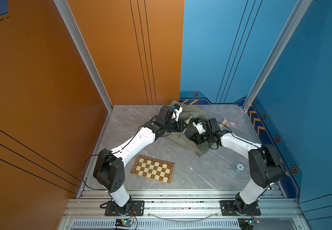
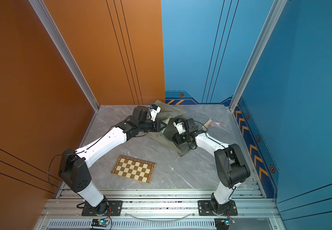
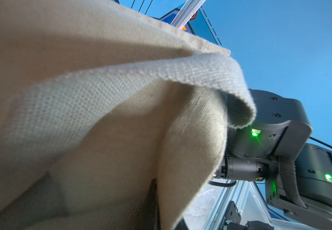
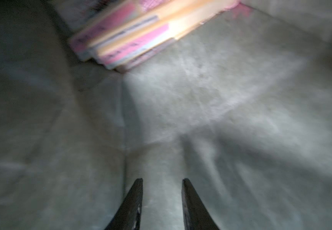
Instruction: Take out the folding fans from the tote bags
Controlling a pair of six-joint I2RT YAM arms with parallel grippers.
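An olive-grey tote bag (image 1: 185,145) lies slack at the centre back. My left gripper (image 1: 181,125) is at its upper left; in the left wrist view pale cloth and a strap (image 3: 196,69) hide its fingers, which I take as shut only faintly. My right gripper is inside the bag, fingers apart with nothing between them. Several folded fans (image 4: 135,42), with pink and white labels, lie together ahead of it against the bag's inner wall, blurred.
A chessboard (image 1: 152,168) lies at the front left. A small clear item (image 1: 239,168) is at the front right, and a folded fan with a pink tassel lies right of the bag. The back left corner is clear.
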